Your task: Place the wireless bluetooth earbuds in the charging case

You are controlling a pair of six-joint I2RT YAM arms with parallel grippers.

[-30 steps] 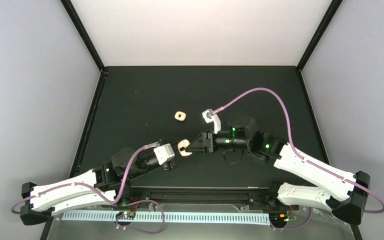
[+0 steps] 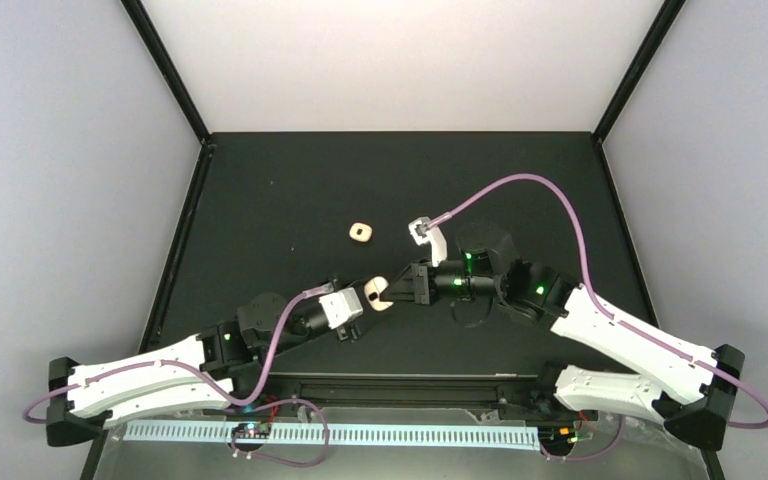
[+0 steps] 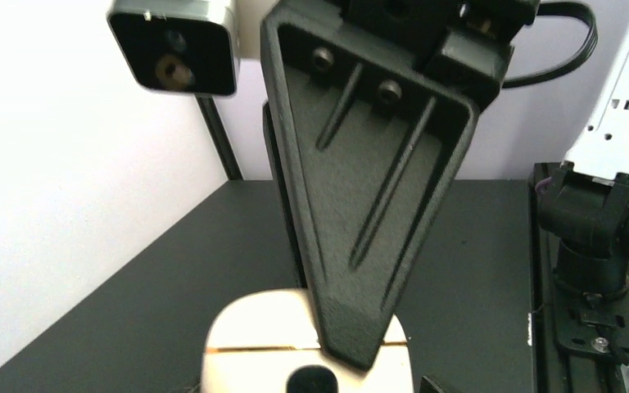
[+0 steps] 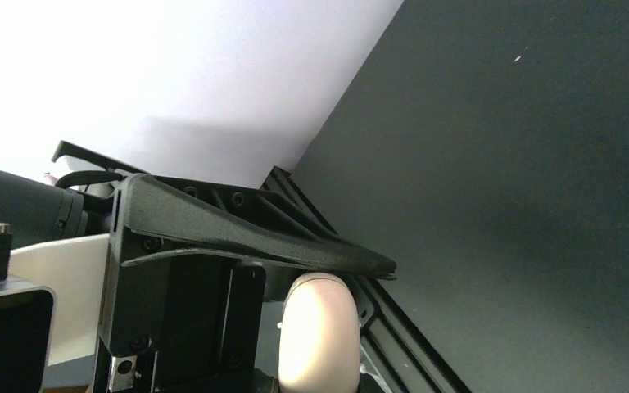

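Note:
The cream charging case is held up between my two grippers near the table's front centre, its lid seam and dark spot facing the left wrist camera. My right gripper is shut on it; a black finger overlaps it in the left wrist view, and it shows pale and rounded in the right wrist view. My left gripper is beside the case on the left, its fingers mostly hidden, so whether it is open or shut is unclear. A small cream square piece lies on the table behind them.
The black table is clear at the back and sides. Pale walls surround it, and a black rail runs along the front edge.
The small square piece has stayed put.

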